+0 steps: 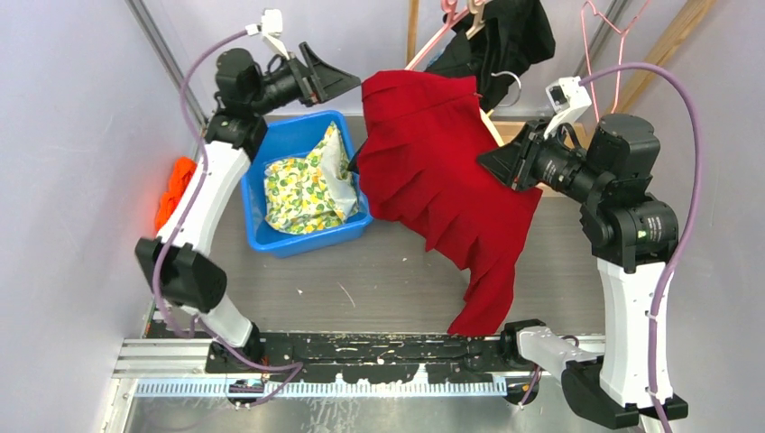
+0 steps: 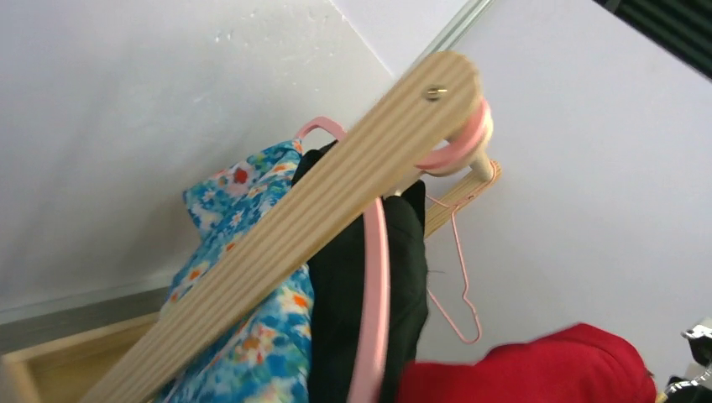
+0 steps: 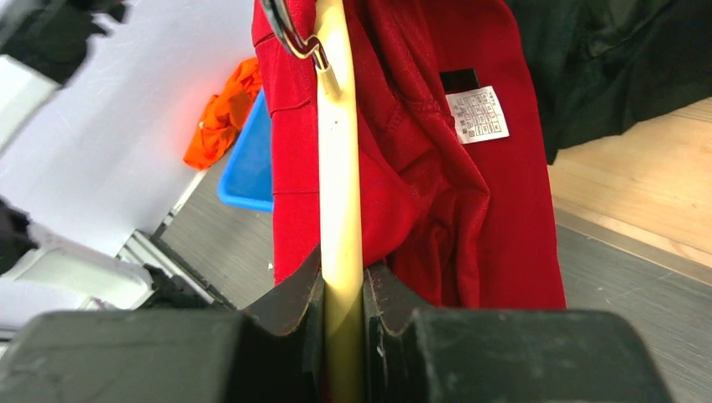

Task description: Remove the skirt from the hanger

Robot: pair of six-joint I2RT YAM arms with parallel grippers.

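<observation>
The red skirt [image 1: 442, 180] hangs over the middle of the top view on a pale wooden hanger [image 3: 339, 210] with a metal hook. My right gripper [image 1: 512, 164] is shut on that hanger's bar, which shows between its pads in the right wrist view. Up and to the left of the skirt, near its waistband, my left gripper [image 1: 334, 81] stands open and empty; the red cloth appears at the bottom of the left wrist view [image 2: 537, 369].
A blue bin [image 1: 307, 234] with lemon-print cloth stands on the floor at left. Behind are the wooden rack [image 2: 277, 227], dark garments [image 1: 505, 36], floral cloth [image 2: 227, 210] and pink hangers. An orange cloth [image 3: 220, 117] lies by the left wall.
</observation>
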